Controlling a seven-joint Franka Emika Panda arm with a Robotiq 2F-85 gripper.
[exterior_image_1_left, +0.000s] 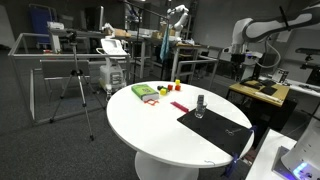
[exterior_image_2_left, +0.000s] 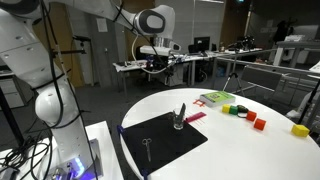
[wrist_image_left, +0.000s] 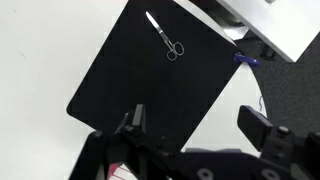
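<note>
High above the table's right side in exterior view 1, my gripper (exterior_image_1_left: 237, 66) hangs well clear of everything. In the wrist view the gripper is open, its fingers wide apart with nothing held. Below lies a black mat (wrist_image_left: 150, 70) on a white round table (exterior_image_2_left: 240, 155). Scissors (wrist_image_left: 164, 34) with a pale blade and silver metal loop handles rest on the mat. A grey cup-like holder (exterior_image_2_left: 179, 121) stands upright near the mat's far edge; what it contains is too small to tell. Beyond the mat lies a red bar-like item (exterior_image_1_left: 179, 107).
A green box (exterior_image_1_left: 145, 91) and several small red and yellow blocks (exterior_image_1_left: 163, 92) occupy the table's far side. A blue clamp-like item (wrist_image_left: 244, 59) sits at the table edge. The table's near left is bare.
</note>
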